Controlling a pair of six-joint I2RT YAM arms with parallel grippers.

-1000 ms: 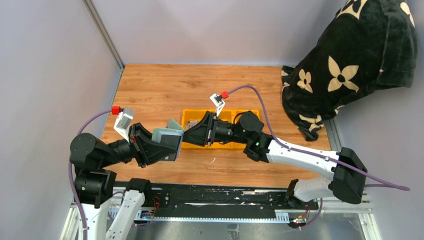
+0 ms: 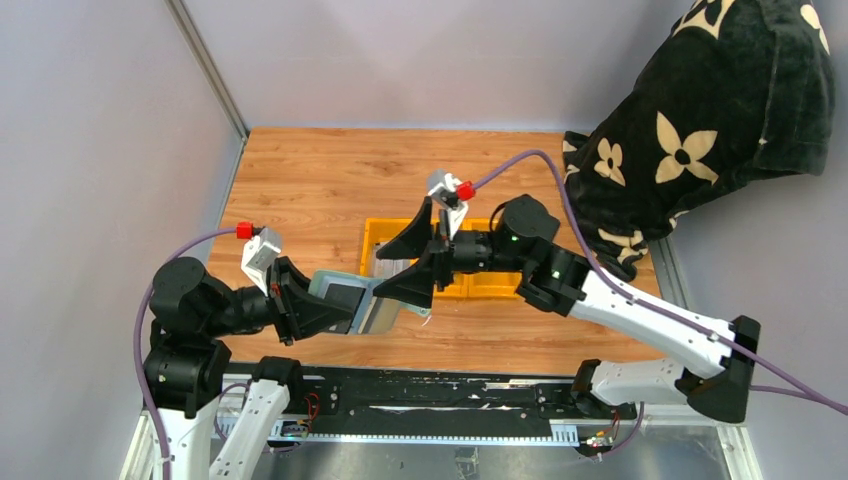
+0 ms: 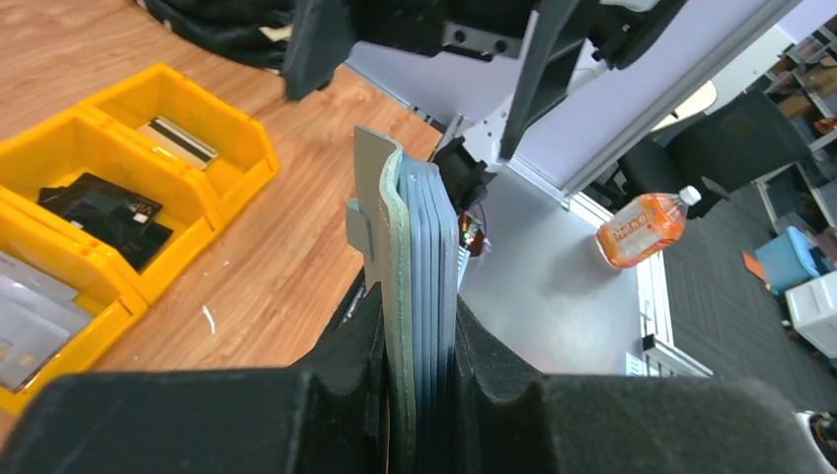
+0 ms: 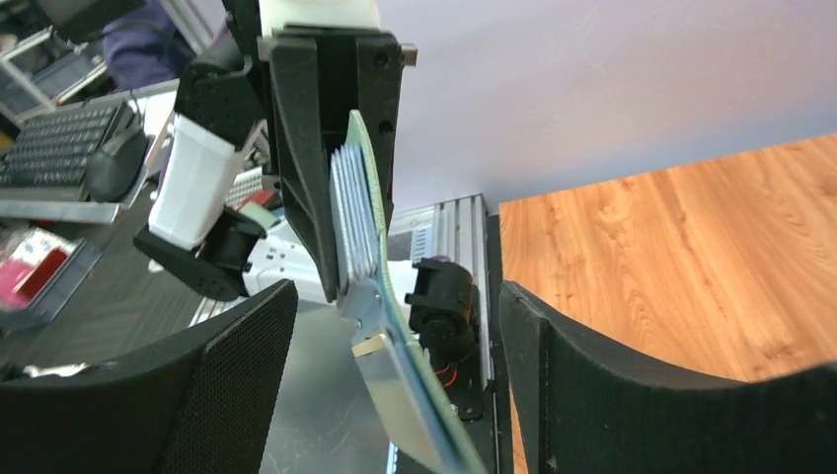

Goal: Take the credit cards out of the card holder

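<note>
My left gripper [image 2: 310, 310] is shut on the pale green-blue card holder [image 2: 350, 300], which holds a stack of blue-grey sleeves, seen edge-on in the left wrist view [image 3: 419, 267]. Dark and tan panels or cards show on its inner face in the top view. My right gripper [image 2: 405, 260] is open around the holder's free end, its fingers apart. In the right wrist view the holder [image 4: 375, 286] stands between those open fingers, with a tan card edge low on it.
A yellow divided bin [image 3: 148, 276] with flat cards and dark pieces sits behind the holder on the wooden table [image 2: 320, 170]. A black flowered cloth [image 2: 690, 120] hangs at the back right. The table's left and back areas are clear.
My right gripper has opened at the holder's free end. The holder, in my left gripper, has spread flatter since a second ago.
</note>
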